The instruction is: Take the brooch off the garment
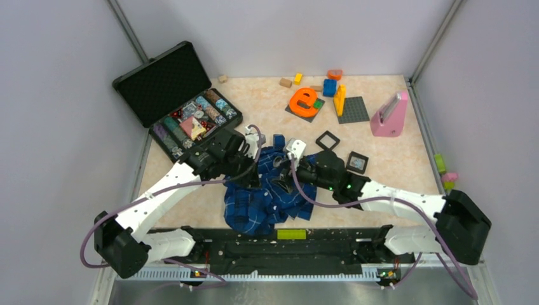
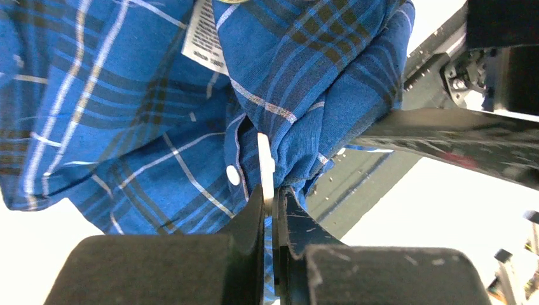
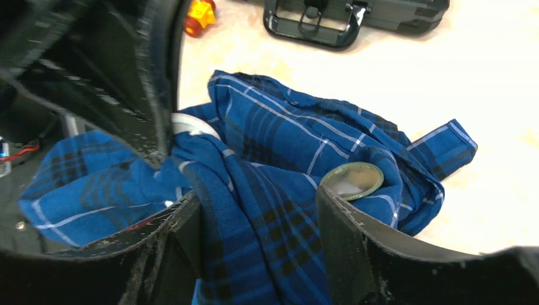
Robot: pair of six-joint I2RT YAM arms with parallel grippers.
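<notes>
The garment, a blue plaid cloth [image 1: 248, 213], lies crumpled at the front middle of the table. On it rests a gold-rimmed oval piece [image 3: 353, 180], brooch-like, just beyond one right fingertip. My left gripper is shut on a thin pale piece [image 2: 266, 159], with bunched cloth beside it. In the right wrist view this pale piece [image 3: 196, 124] shows a curved rim; whether it belongs to the brooch is unclear. My right gripper stands open, a raised fold of cloth between its fingers. A pin or clasp cannot be made out.
An open black case [image 1: 162, 143] with chips stands at the back left. Toy parts, including an orange ring [image 1: 304, 101], and a pink stand [image 1: 389, 116] are at the back. Two small dark frames [image 1: 357, 162] lie right of the cloth. The two grippers are close together.
</notes>
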